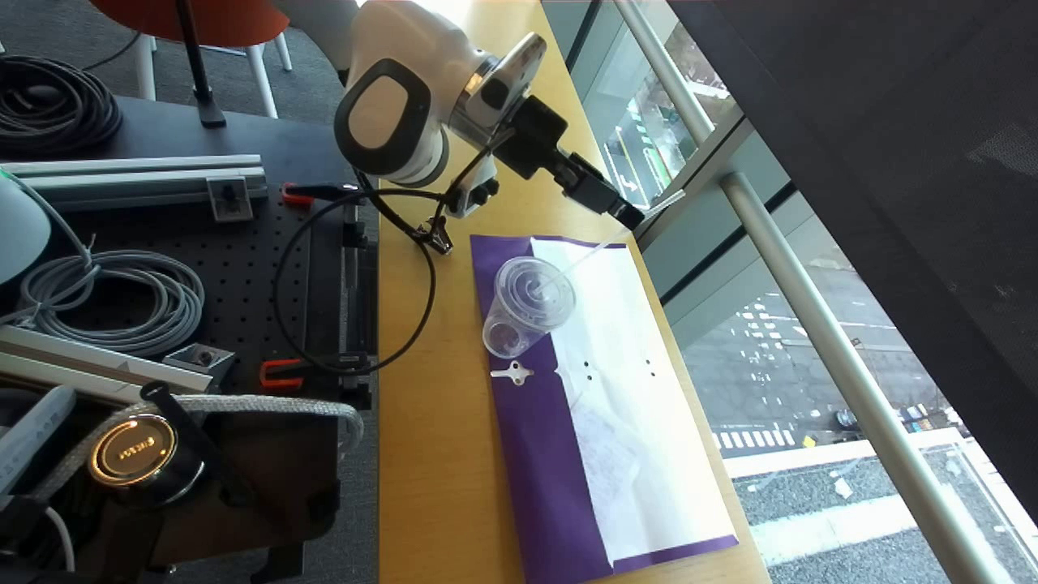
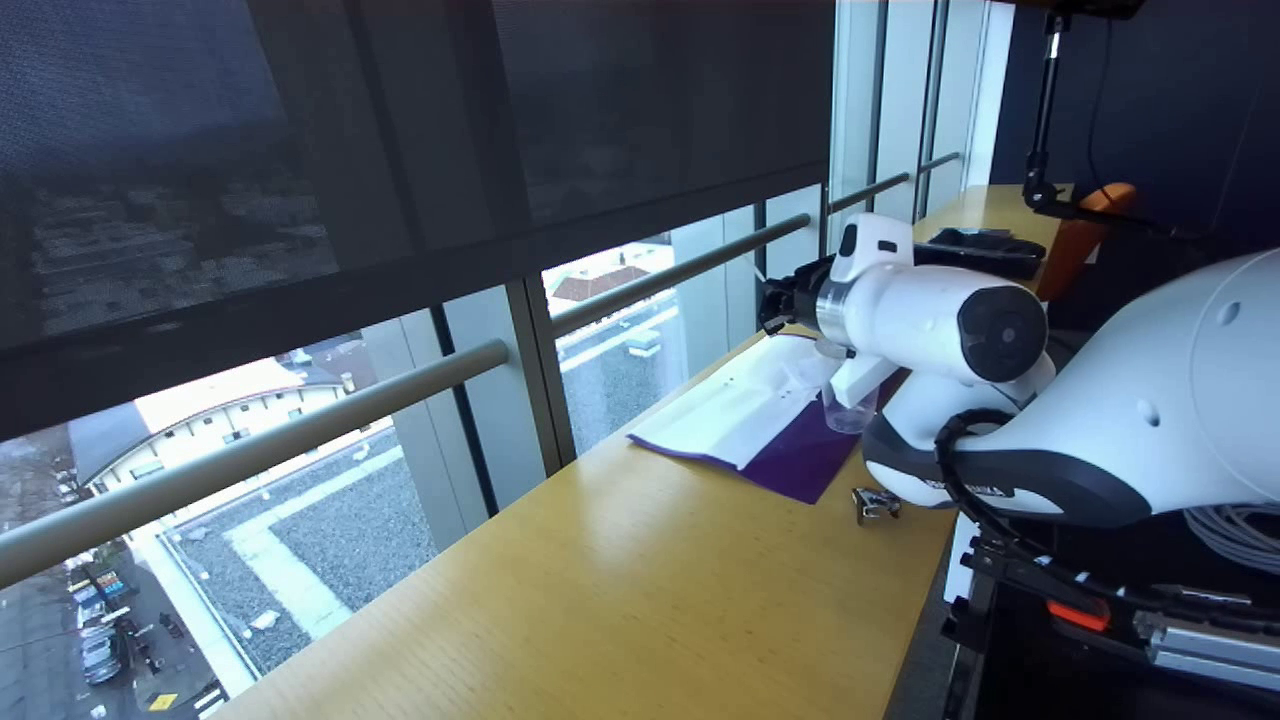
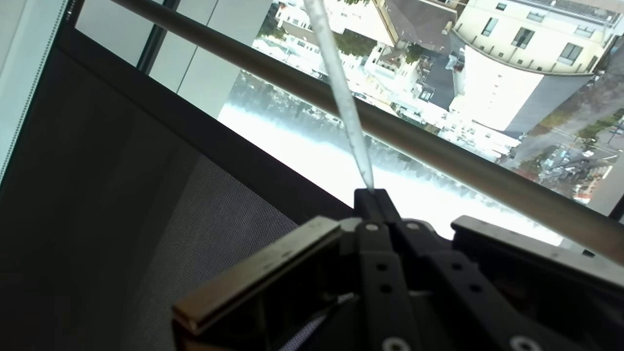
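Observation:
My gripper (image 1: 634, 216) is shut on a thin, pale straw (image 1: 603, 250), holding it between its fingertips. One end of the straw sticks out past the fingers, and in the wrist view this straw (image 3: 342, 87) rises from the closed tips. Its other end runs down to the lid of a clear plastic cup (image 1: 530, 307). The cup stands upright on the purple and white sheet (image 1: 540, 467). In exterior view 2, the arm partly hides the cup (image 2: 847, 412).
A small metal key-like piece (image 1: 512, 373) lies on the sheet's purple strip. A window railing (image 1: 827, 311) runs close beyond the wooden ledge (image 1: 438, 467). A cable from the arm loops over the ledge's other edge. Bare wood lies along the near side.

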